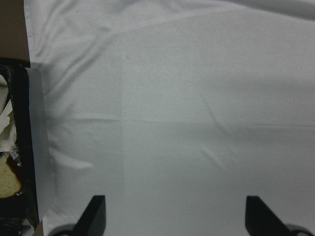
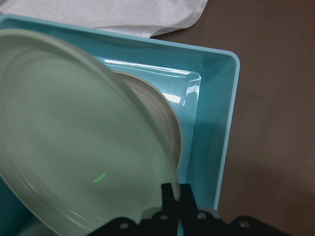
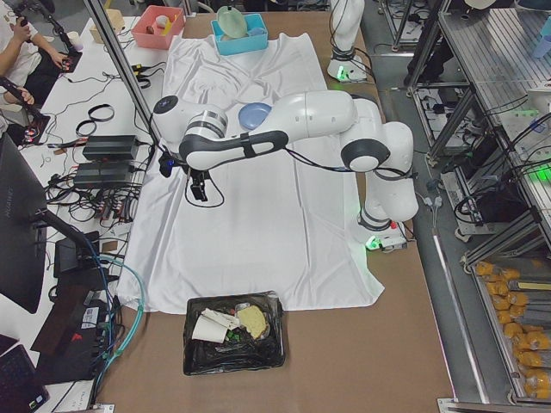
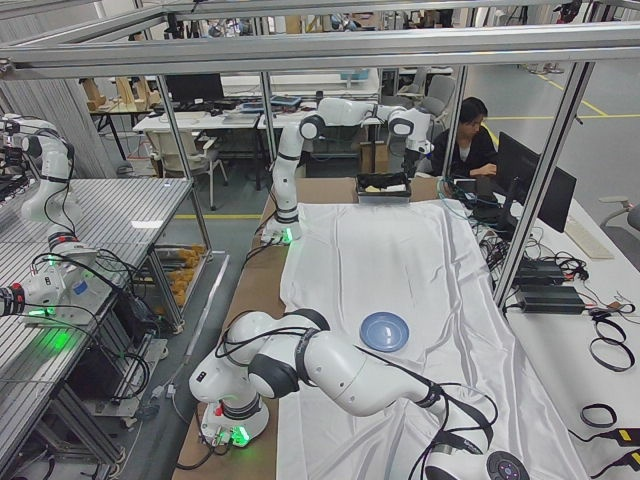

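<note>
A pale green plate [image 2: 78,123] hangs tilted over a light blue bin [image 2: 216,88], with my right gripper shut on its rim. A grey round dish [image 2: 162,115] lies inside that bin under the plate. My left gripper stands open above the white cloth [image 1: 187,98], nothing between its fingers. A blue plate [image 4: 384,331] lies flat on the cloth. A black bin [image 3: 194,344] holding bread and paper scraps stands at the cloth's near end in the camera left view.
A red bin [image 3: 161,13] with items stands at the far left. Cables, monitors and equipment crowd the side table [image 3: 86,163]. The middle of the cloth is mostly bare. Metal frame posts rise along both sides.
</note>
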